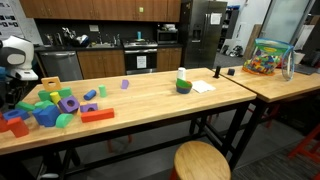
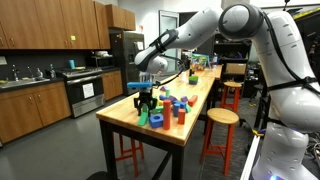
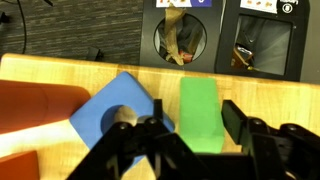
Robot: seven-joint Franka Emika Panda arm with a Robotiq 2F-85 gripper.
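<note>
In the wrist view a green block (image 3: pixel 200 105) lies near the table's edge, between the black fingers of my gripper. The right finger is close to the block's side, while a gap shows on the left, so the fingers are part open. Left of it is a blue block with a round hole (image 3: pixel 90 115). A red piece (image 3: pixel 38 105) lies farther left. In exterior view 1 the white arm (image 1: pixel 17 52) comes down at the left edge over the block pile; the gripper is hard to make out there.
Several coloured blocks crowd the left end of the table, including a long red block (image 1: pixel 98 115) and a purple ring (image 1: pixel 69 104). A green bowl (image 1: pixel 184 87) stands farther right. Most of the table's middle is clear. A stool (image 1: pixel 201 161) stands in front.
</note>
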